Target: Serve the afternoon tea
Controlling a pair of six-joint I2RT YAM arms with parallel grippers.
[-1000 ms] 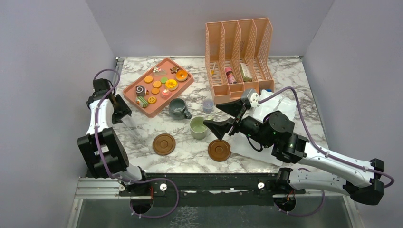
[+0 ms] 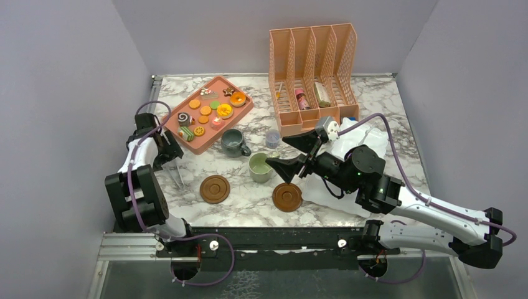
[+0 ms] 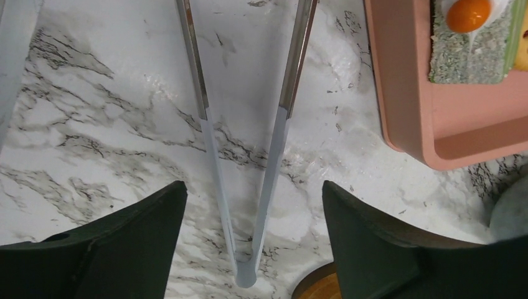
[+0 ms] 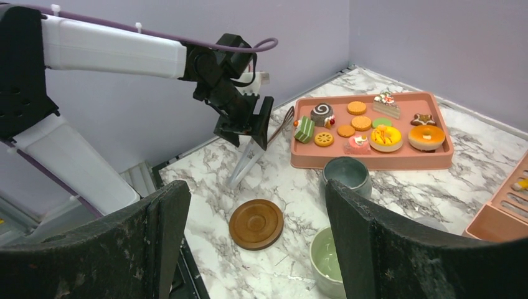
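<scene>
Silver tongs point(image 3: 272, 156) lie spread on the marble table, seen from above in the left wrist view. My left gripper hovers over them, fingers apart on either side of the closed end, touching neither arm as far as shows. The pink tray point(image 2: 197, 147) of toy sweets is just right of this gripper. A dark grey mug point(image 2: 233, 142) and a pale green mug point(image 2: 258, 168) stand mid-table. Two brown coasters, a left coaster point(image 2: 215, 189) and a right coaster point(image 2: 287, 197), lie in front. My right gripper point(image 2: 277, 150) is open above the green mug, empty.
An orange divided rack point(image 2: 287, 119) stands at the back, holding a pink packet point(image 2: 302, 99) among other items. A small clear cup point(image 2: 272, 138) sits near the mugs. White plastic point(image 2: 336, 199) covers the right side under my right arm.
My left gripper has moved a little to the right and toward the front, over the tongs. My right arm, the tray and the mugs have stayed put.
</scene>
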